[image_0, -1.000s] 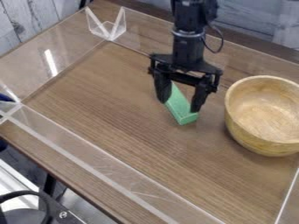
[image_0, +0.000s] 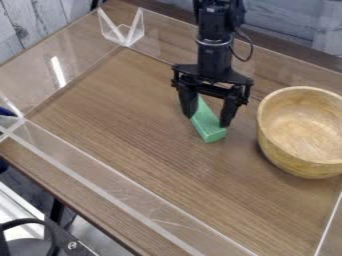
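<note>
A black gripper (image_0: 210, 100) hangs from above at the upper middle, its two fingers spread open over a green block (image_0: 209, 127). The block lies on the wooden table (image_0: 114, 150), its upper part partly hidden under the gripper. Whether the fingers touch it I cannot tell.
A large wooden bowl (image_0: 298, 130) stands at the right, close beside the block. Clear plastic edging runs along the table's left and back corner. The left and lower middle of the table are clear. Black cables show at the bottom left.
Over the last second the gripper has shifted slightly over the green block, with small changes in the fingers' pose. The block and bowl look unmoved.
</note>
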